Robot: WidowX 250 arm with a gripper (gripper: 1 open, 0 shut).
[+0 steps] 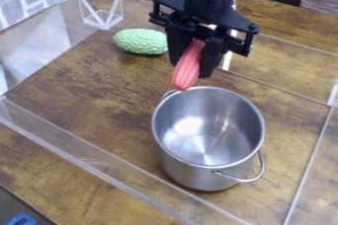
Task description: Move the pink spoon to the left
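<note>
The pink spoon (pixel 189 65) is held up in the air, tilted, its lower end hanging just over the back rim of the metal pot. My black gripper (pixel 199 49) is shut on it, and the fingers partly hide its upper part. Below stands the silver pot (pixel 208 155), upright, with nothing visible inside it.
A pale green bumpy vegetable (pixel 140 40) lies behind and left of the pot. Clear plastic walls (pixel 93 155) border the wooden surface (pixel 79 91). The wood left of the pot is bare. A blue object (pixel 19 214) shows at the lower left corner.
</note>
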